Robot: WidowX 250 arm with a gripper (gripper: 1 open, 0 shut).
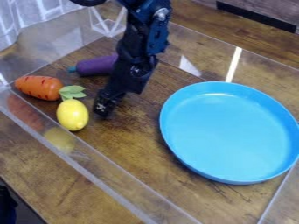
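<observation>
My black gripper [119, 94] reaches down from the top centre to just above the wooden table, right of a yellow lemon toy [73, 115]. Its fingers are open, with nothing visible between them. A purple eggplant toy [89, 66] lies behind the gripper, partly hidden by it. An orange carrot toy [38, 87] lies at the left, behind the lemon.
A large blue plate [228, 131] fills the right of the table [152, 192]. Clear plastic walls edge the workspace. The front middle is bare.
</observation>
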